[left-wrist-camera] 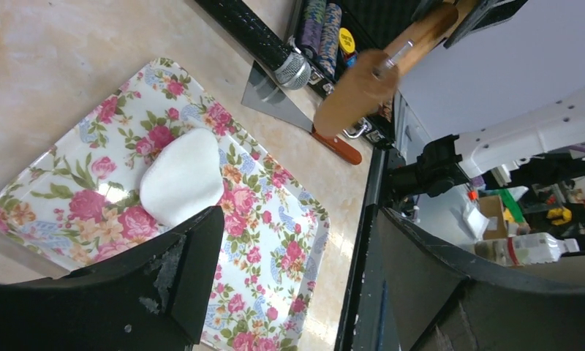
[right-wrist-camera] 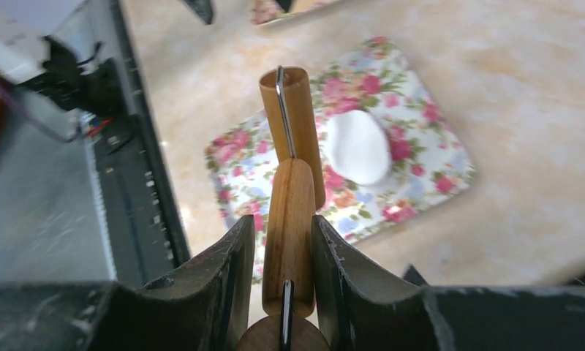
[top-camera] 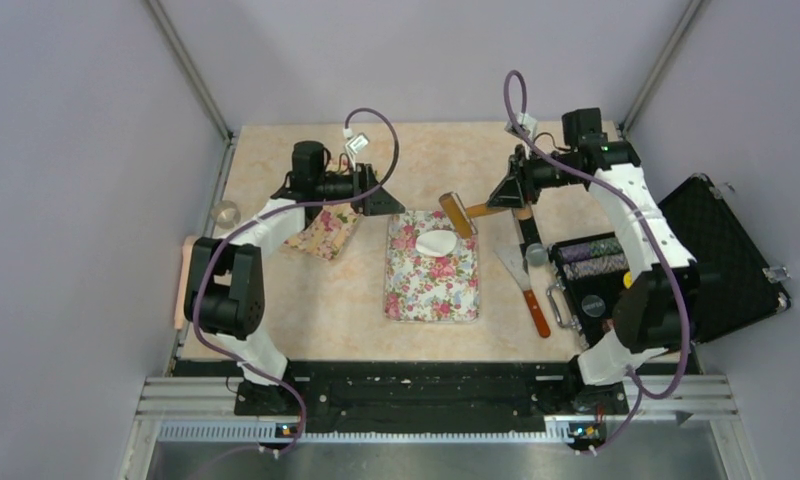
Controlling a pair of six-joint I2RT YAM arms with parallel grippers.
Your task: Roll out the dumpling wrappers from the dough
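A flattened white piece of dough (top-camera: 436,242) lies on the flowered tray (top-camera: 431,290), also seen as a rounded patch (left-wrist-camera: 181,175) in the left wrist view. My right gripper (top-camera: 508,195) is shut on the handle of a wooden roller (top-camera: 458,215), holding it raised above the right rear of the tray, beside the dough in the top view. My left gripper (top-camera: 381,200) hangs open by the tray's rear left corner, nothing between its fingers.
A second flowered board (top-camera: 321,235) lies at left, a rolling pin (top-camera: 189,280) at the far left. To the right lie a scraper (top-camera: 534,308), a microphone (left-wrist-camera: 289,69) and an open black case (top-camera: 711,260). The front left table is clear.
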